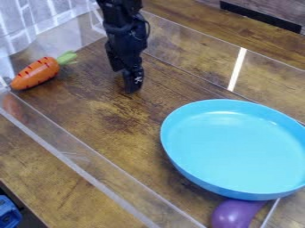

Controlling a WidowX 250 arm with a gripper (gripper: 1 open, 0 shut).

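The black gripper (pixel 128 71) hangs at the top centre, low over the wooden board, with nothing clearly held; its fingers are small and dark. An orange toy carrot (pixel 36 73) with a green top lies to its left. A large blue plate (pixel 233 147) fills the lower right. A purple toy eggplant (pixel 234 214) lies below the plate at the bottom edge, partly out of frame.
A clear plastic rim borders the wooden board (pixel 102 116). A small blue object (pixel 6 214) sits at the bottom left corner. The middle of the board around the gripper is free.
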